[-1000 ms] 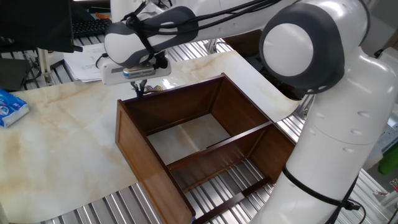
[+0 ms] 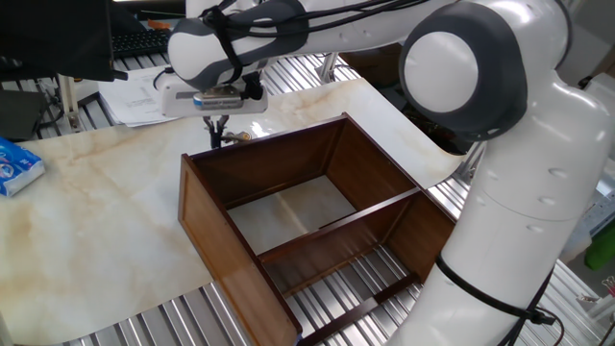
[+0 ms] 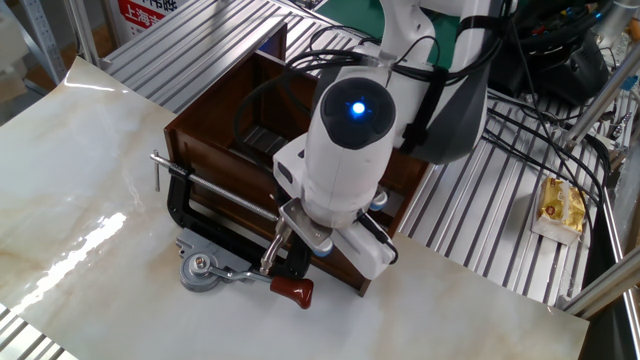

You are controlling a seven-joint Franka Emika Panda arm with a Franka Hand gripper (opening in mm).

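A brown wooden frame box [image 2: 216, 216] with a cross divider stands on the table. Along its far wall sits a tool with a black C-shaped bracket [image 3: 225, 232], a long metal screw rod [image 3: 222, 187], a grey round base [image 3: 201, 270] and a crank with a reddish-brown handle [image 3: 292, 291]. The white hand of my gripper [image 2: 217, 133] is above that far wall, close to the tool. In exterior view 2 the hand covers the fingertips but not the crank. Whether the fingers touch or hold anything is hidden.
The marble-patterned board [image 2: 96, 221] is mostly bare left of the box. A blue packet [image 2: 17, 167] lies at its left edge. Papers [image 2: 133, 98] and a keyboard [image 2: 140, 42] are behind. A yellow-and-white block [image 3: 560, 210] rests on the slatted metal table [image 3: 500, 230].
In exterior view 1 the hand has shifted slightly right and risen a little over the last second. The wooden box stays where it was.
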